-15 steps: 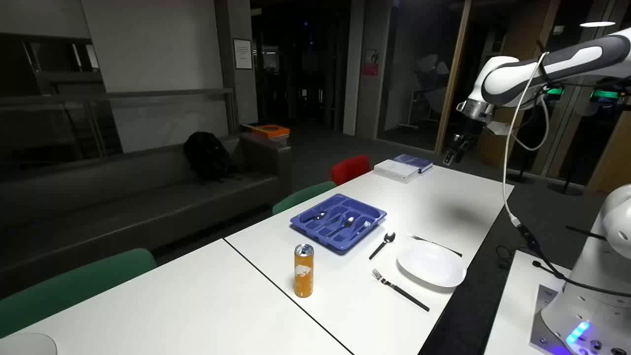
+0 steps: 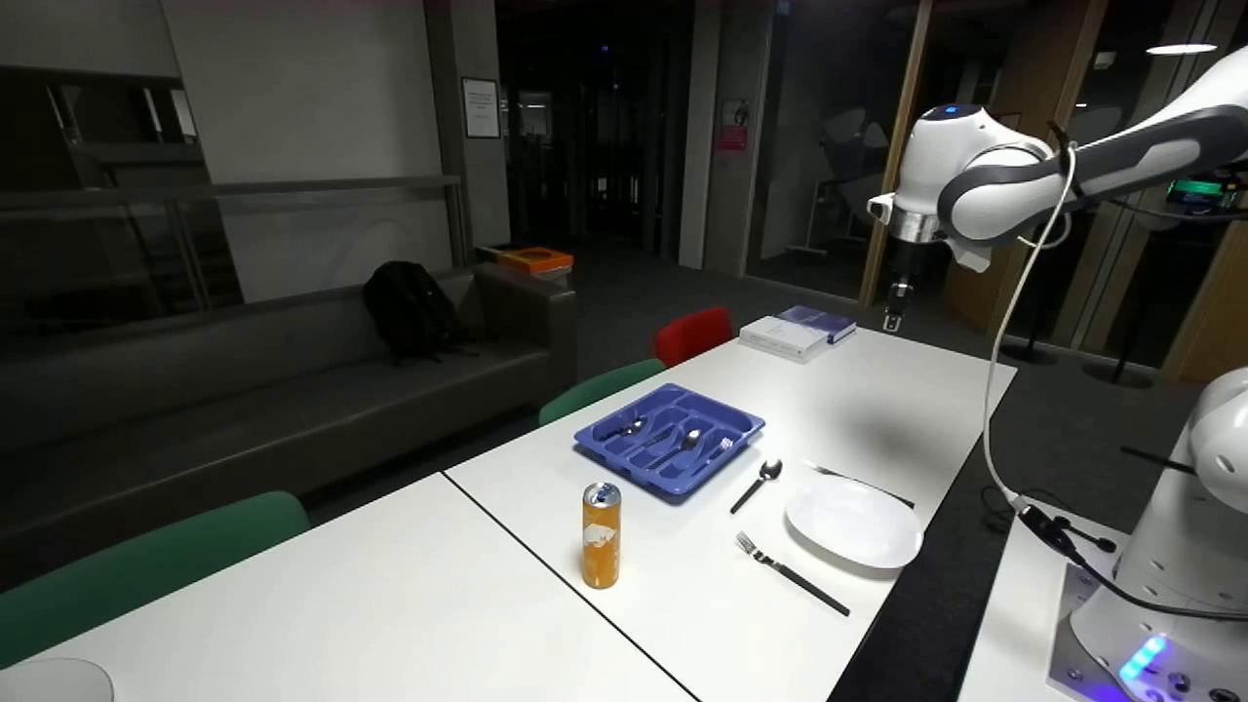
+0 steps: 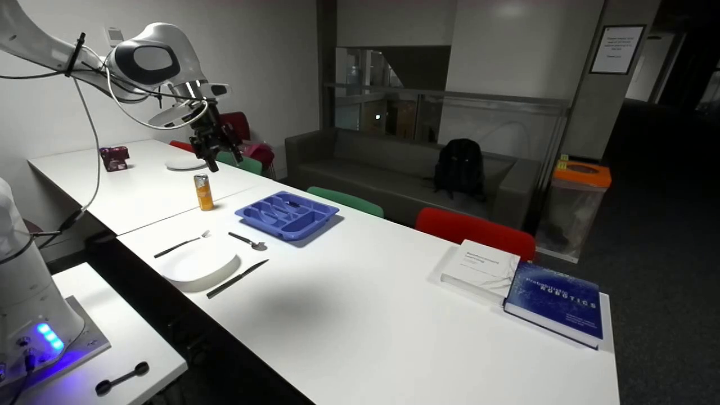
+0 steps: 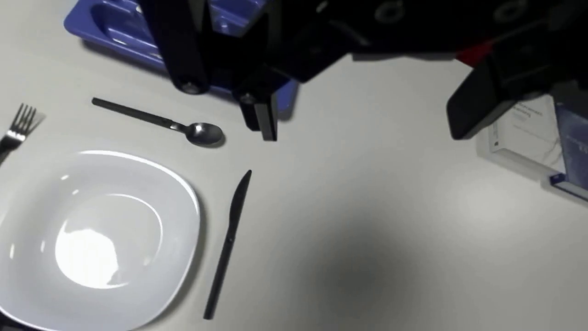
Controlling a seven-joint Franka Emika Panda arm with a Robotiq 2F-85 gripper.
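Note:
High above the table, my gripper stands open, its fingers wide apart with only bare tabletop beneath. A white plate (image 4: 121, 220) lies below and to the left in the wrist view. Beside the plate is a dark knife (image 4: 228, 242), and above it a spoon (image 4: 204, 134) with a black handle. At the plate's other side a fork (image 4: 19, 127) is partly cut off by the frame edge; exterior view 1 has it whole. The blue cutlery tray (image 2: 673, 435) holds several utensils; my gripper covers part of it in the wrist view.
An orange can (image 2: 602, 536) stands upright near the seam between the tables. A white book (image 3: 480, 266) and a blue book (image 3: 553, 300) lie at the table's far end. Between them and the plate the tabletop is bare. Chairs line the sofa side.
The arm has reached farther out over the table, and my gripper now points more steeply downward. The table objects have not moved.

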